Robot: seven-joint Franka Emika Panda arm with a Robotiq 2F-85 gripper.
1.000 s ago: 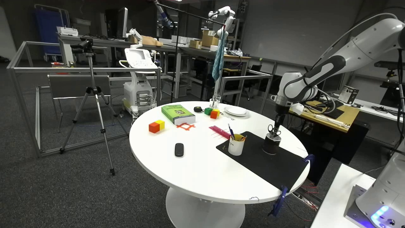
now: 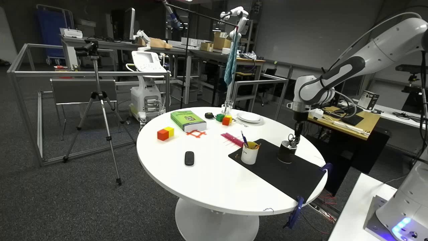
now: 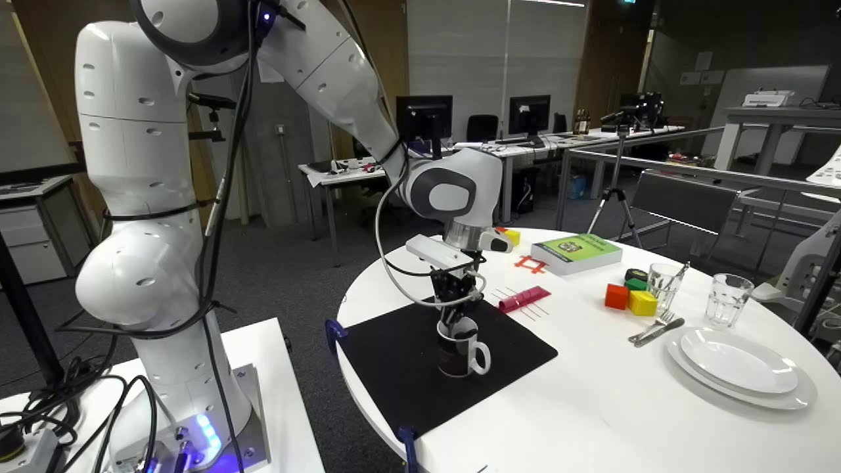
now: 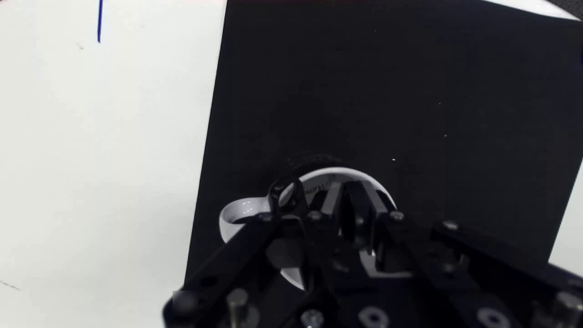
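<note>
Over the dark mug [image 3: 454, 353] my gripper points down, its fingertips at or within the mouth. The mug stands upright on the black mat [image 3: 394, 366], and its white handle [image 4: 243, 210] juts left in the wrist view. A pair of black scissors [image 4: 285, 196] leans in the mug, one loop showing by the rim beside my fingers [image 4: 331, 197]. The fingers are closed on a dark piece that looks like part of the scissors; the fingers hide most of it. The blades are out of sight inside the mug.
A white cup with pens [image 2: 249, 154] stands close by on the mat. A magenta pouch [image 2: 232, 139], green book [image 2: 188, 120], black mouse [image 2: 189, 158], coloured blocks [image 2: 163, 134] and plates [image 3: 737, 360] lie around the table. Blue clamps [image 2: 296, 212] grip its edge.
My gripper has shifted slightly and stands more upright over the mug. The scissors' loops, spread upright before, now sit turned and closer against the fingers. The mug has stayed in place.
</note>
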